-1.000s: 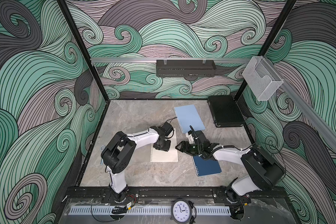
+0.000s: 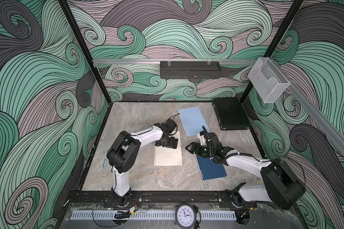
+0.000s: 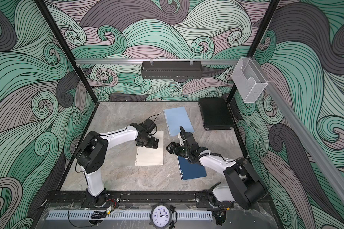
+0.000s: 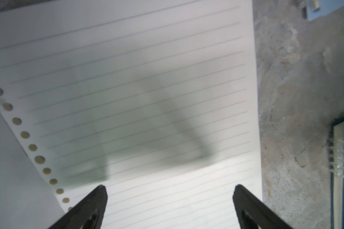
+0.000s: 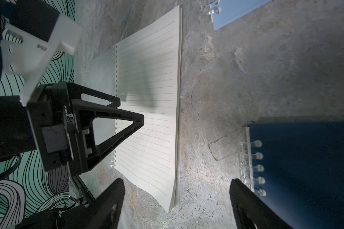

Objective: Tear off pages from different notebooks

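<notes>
The cream lined notebook point(image 2: 168, 158) lies flat and open to a ruled page, its punched edge on the left. My left gripper hovers over that page, open and empty, and casts a shadow on it. To the right, the dark blue spiral notebook point(image 2: 211, 169) lies closed, partly covered by my right arm in the top left view. My right gripper is open with nothing between its fingers, above the bare strip between these two notebooks. A light blue notebook point(image 2: 193, 120) lies closed farther back.
A black case point(image 2: 230, 113) occupies the back right corner. Light blue scissors point(image 2: 105, 157) lie at the table's left edge. A white mesh holder point(image 2: 268, 80) hangs on the right rail. Bare table point(image 2: 130, 114) shows at the back left.
My right gripper has drawn back to the right, away from the lined notebook's edge. The left gripper has shifted slightly back over the page. The notebooks lie where they were.
</notes>
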